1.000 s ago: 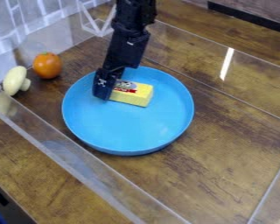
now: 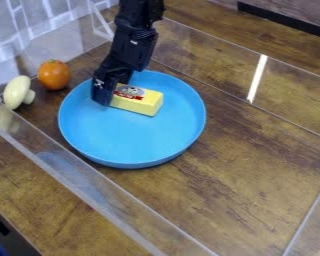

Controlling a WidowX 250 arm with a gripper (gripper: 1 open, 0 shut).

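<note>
A blue plate (image 2: 132, 135) lies on the wooden table with a yellow box (image 2: 141, 102) resting on it toward the back. My black gripper (image 2: 113, 88) reaches down from the top over the plate's back left, its fingers open at the left end of the box, partly hiding it.
An orange fruit (image 2: 53, 74) and a pale egg-shaped object (image 2: 17, 92) sit left of the plate. A clear plastic edge runs along the left side. The wooden table (image 2: 256, 160) is bare on the right.
The plate and the box on it have shifted left, along with my gripper, which stays at the box.
</note>
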